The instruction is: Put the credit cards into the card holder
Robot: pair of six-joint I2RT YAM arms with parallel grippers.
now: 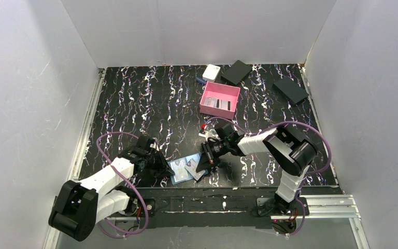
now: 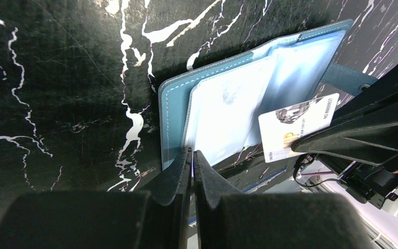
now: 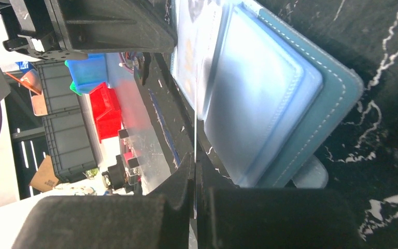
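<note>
An open blue card holder (image 1: 180, 171) with clear sleeves lies near the table's front edge. In the left wrist view its sleeve page (image 2: 233, 104) spreads beyond my left gripper. That gripper is shut, its tips at the sleeve's near edge; whether they pinch the plastic is unclear. My right gripper is shut on a white printed card, seen nearly edge-on in the right wrist view. The card is tilted above the holder's other half (image 2: 303, 67), apart from the left sleeve's edge as far as shows.
A pink box (image 1: 218, 111) with more cards (image 1: 217, 103) inside stands at the back middle. Behind it are a white box (image 1: 211, 72) and a black case (image 1: 236, 72); another black case (image 1: 290, 91) lies at the right. The table's left half is mostly clear.
</note>
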